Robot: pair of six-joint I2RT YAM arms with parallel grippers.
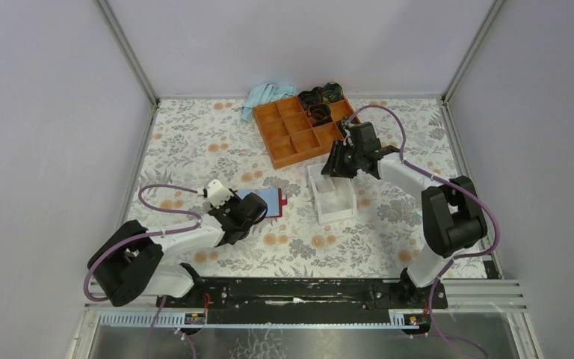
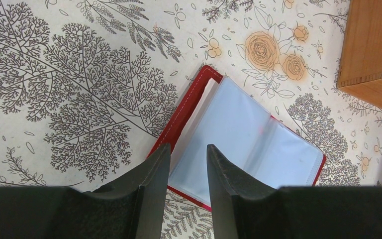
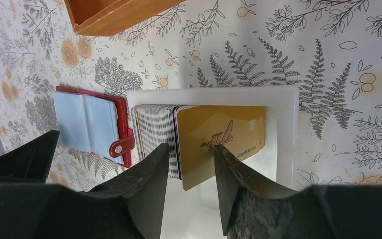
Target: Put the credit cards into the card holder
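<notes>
A white box (image 3: pixel 284 134) holds a tight row of credit cards (image 3: pixel 151 127) on edge, with a gold credit card (image 3: pixel 219 134) leaning out of the row. My right gripper is over the box, its fingers part open: one overlaps the row's front, the other the gold card. Whether they touch the cards is unclear. On the left lies the open card holder (image 2: pixel 229 124), red with pale blue sleeves. My left gripper is above it, fingers apart with nothing between them; one sleeve flap (image 2: pixel 194 119) stands slightly raised.
Behind the box is a wooden compartment tray (image 1: pixel 284 131) with dark round items (image 1: pixel 320 114). A light blue cloth (image 1: pixel 267 94) lies at its left. The holder's red snap strap (image 3: pixel 123 146) points towards the box, leaving a small gap. Bare patterned table lies in front.
</notes>
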